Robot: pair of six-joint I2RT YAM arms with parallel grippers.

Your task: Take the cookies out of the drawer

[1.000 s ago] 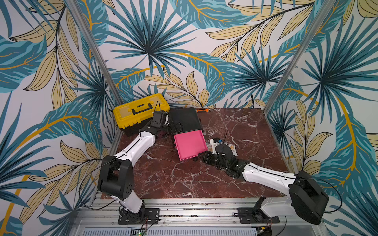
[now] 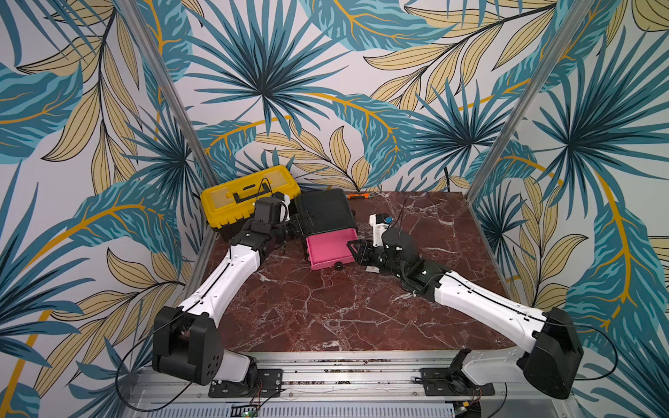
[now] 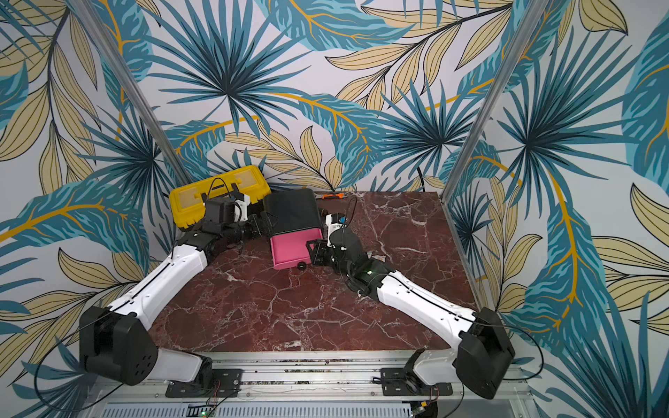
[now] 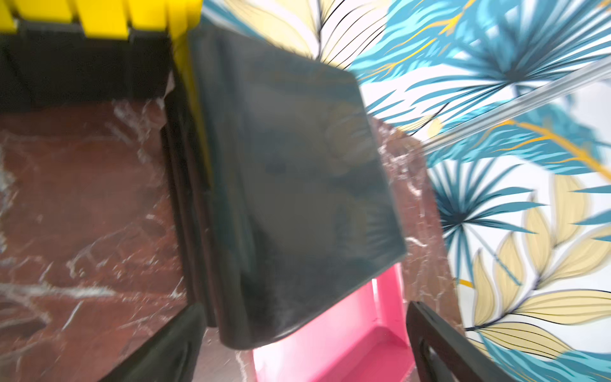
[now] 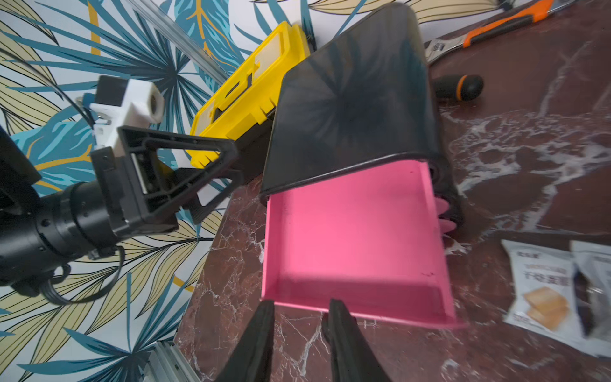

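The black box (image 2: pixel 326 211) has its pink drawer (image 2: pixel 331 247) partly pulled out; the drawer's visible floor is bare. Two clear packets lie on the table to its right; one, a cookie packet (image 5: pixel 544 286), shows a tan square inside, while the other packet (image 5: pixel 597 293) is cut off by the frame edge. At the drawer's front right corner is my right gripper, its fingers slightly apart and empty, close to the black knob (image 5: pixel 326 329). My left gripper stands open beside the box's left side, nothing held; whether it touches the box I cannot tell.
A yellow toolbox (image 2: pixel 249 195) stands at the back left. By the box's back right corner lie an orange-handled tool (image 5: pixel 509 28) and a dark handle with an orange ring (image 5: pixel 467 87). The front of the marble table (image 2: pixel 334 313) is clear.
The pink drawer has slid further into the box. My right gripper has moved backward along with the drawer front. The left arm has shifted slightly left.
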